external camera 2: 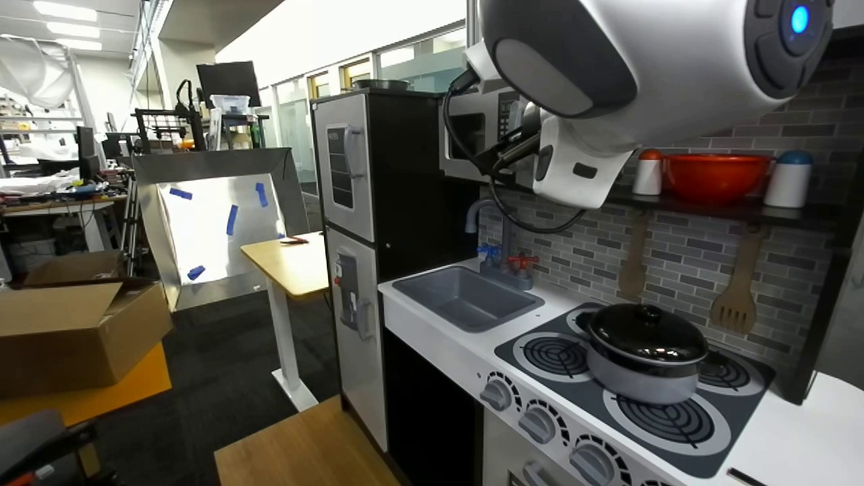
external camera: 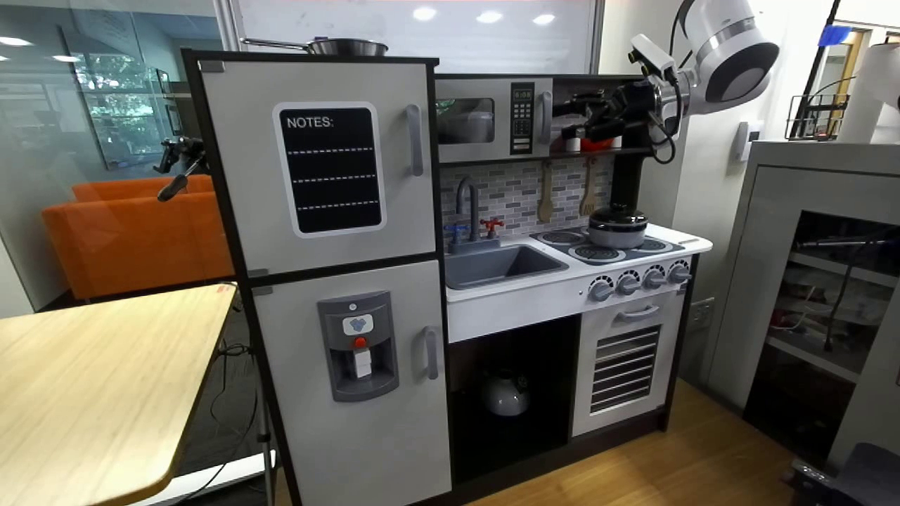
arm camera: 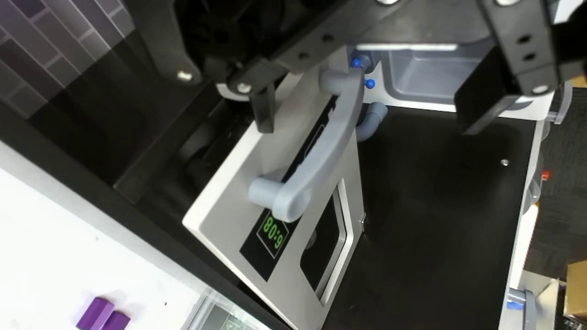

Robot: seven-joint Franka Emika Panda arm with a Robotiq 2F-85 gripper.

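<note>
My gripper is open at the microwave's right side. In the wrist view the curved grey handle (arm camera: 333, 145) lies in the space between one finger and the other (arm camera: 484, 90), closer to the first; contact cannot be made out. The microwave door (arm camera: 228, 220) is light grey, with a green clock display. In exterior view 1 the gripper (external camera: 561, 119) is just right of the microwave handle (external camera: 546, 117). The fingertips show left of my arm, in front of the microwave, in exterior view 2.
Below the gripper, a shelf holds a red bowl (external camera 2: 717, 174) between two shakers. A lidded pot (external camera 2: 648, 352) stands on the stove, right of the grey sink (external camera 2: 462, 295). The tall fridge (external camera: 346, 169) borders the microwave's left side.
</note>
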